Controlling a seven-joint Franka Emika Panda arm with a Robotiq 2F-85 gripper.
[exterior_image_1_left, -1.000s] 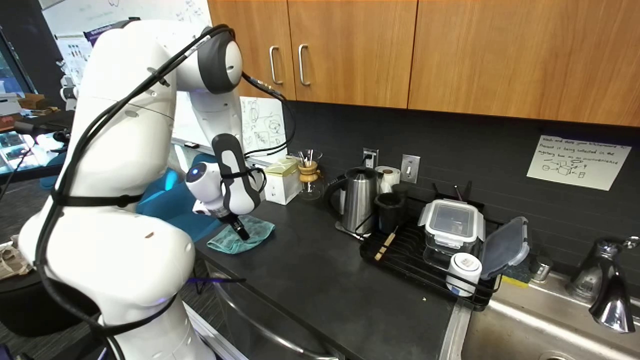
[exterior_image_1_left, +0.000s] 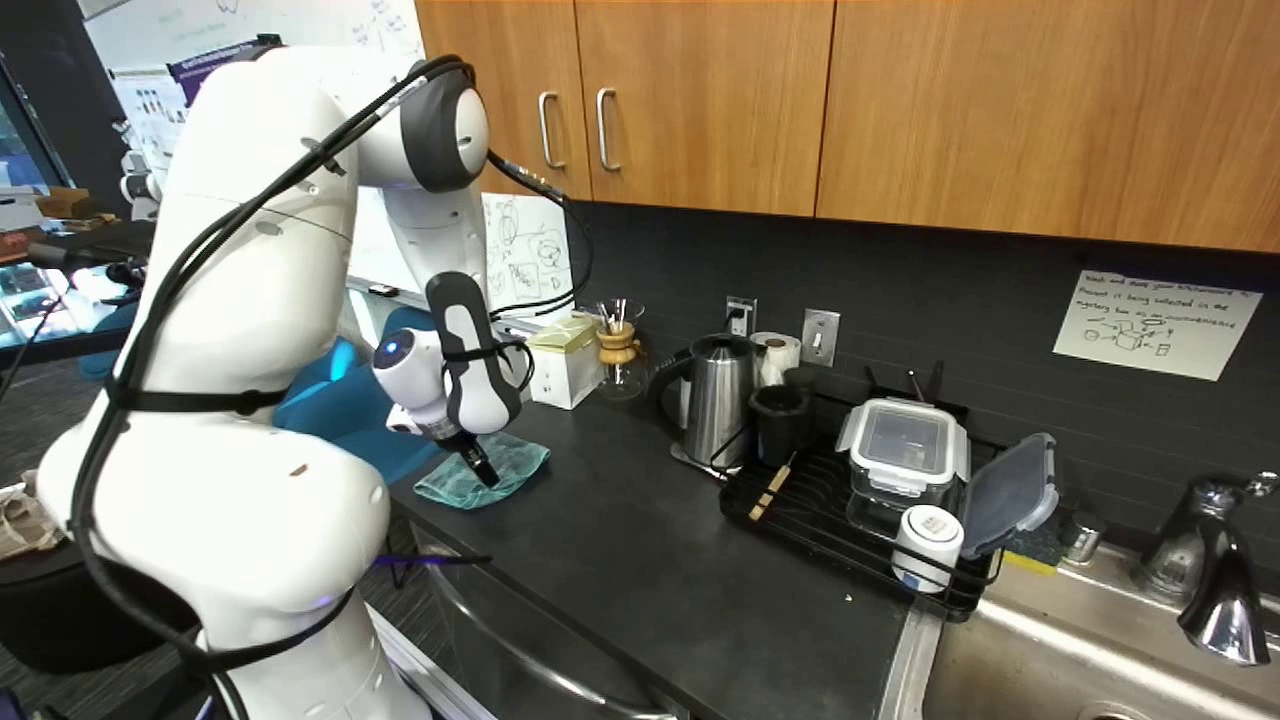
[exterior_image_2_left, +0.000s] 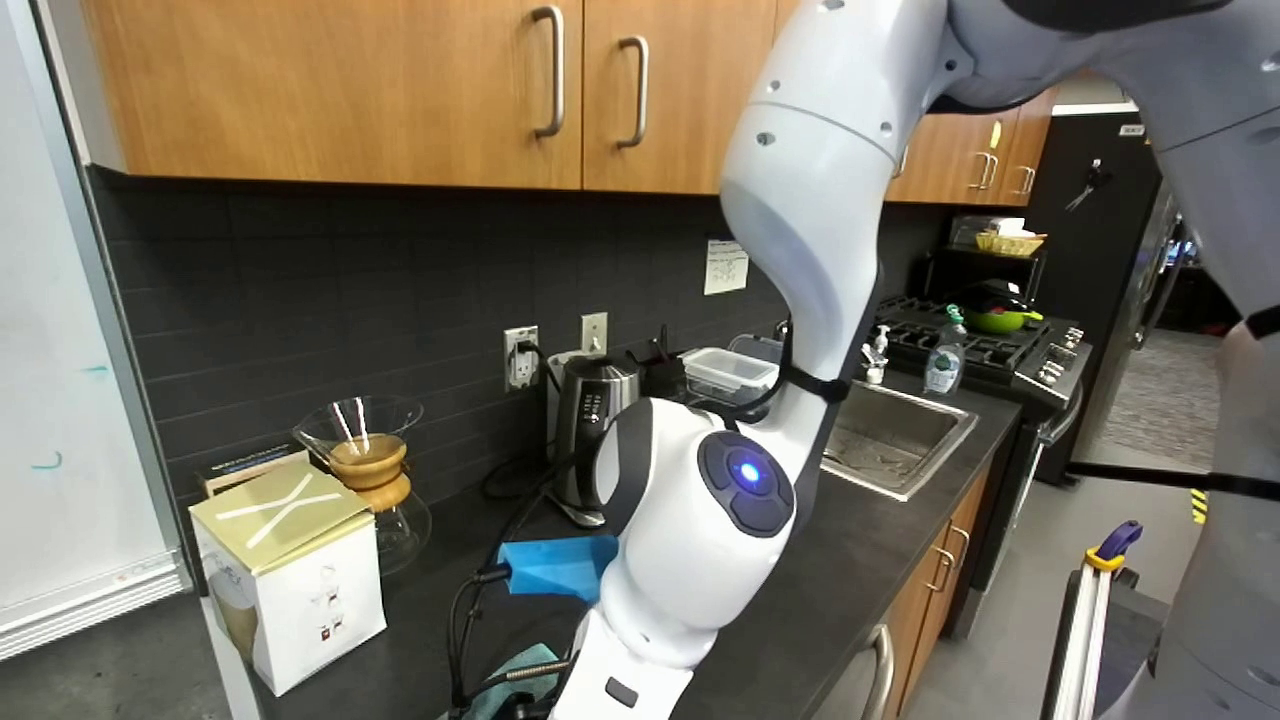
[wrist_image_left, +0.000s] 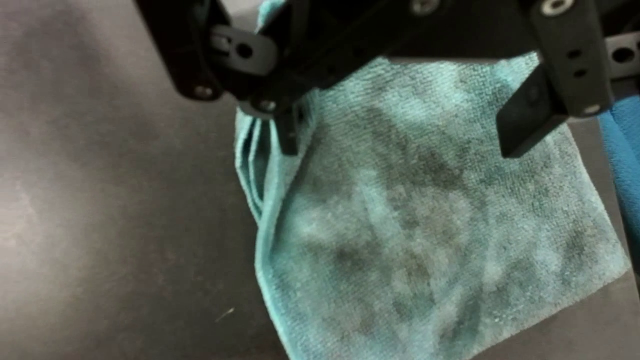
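Observation:
A teal cloth (exterior_image_1_left: 518, 462) lies on the dark counter near its front left edge. Grey and brownish patches show over it in the wrist view, and the left side of the cloth (wrist_image_left: 414, 240) is folded into layers. My gripper is open above it, the fingers wide apart with cloth visible in the gap. The left fingertip (wrist_image_left: 286, 129) is over the folded edge; whether it touches the fabric I cannot tell. In exterior view 1 the gripper (exterior_image_1_left: 482, 466) points down at the cloth. Exterior view 2 mostly hides the cloth (exterior_image_2_left: 522, 678) behind the wrist.
A white box (exterior_image_1_left: 564, 366) and a glass coffee maker (exterior_image_1_left: 619, 356) stand behind the cloth. Further right are a steel kettle (exterior_image_1_left: 720, 396), a black dish rack (exterior_image_1_left: 816, 528) with containers, and the sink (exterior_image_1_left: 1020, 660). The middle of the counter (exterior_image_1_left: 672, 564) is clear.
The arm and gripper have shifted very slightly, with the fingertips a little lower in exterior view 1. The cloth looks the same.

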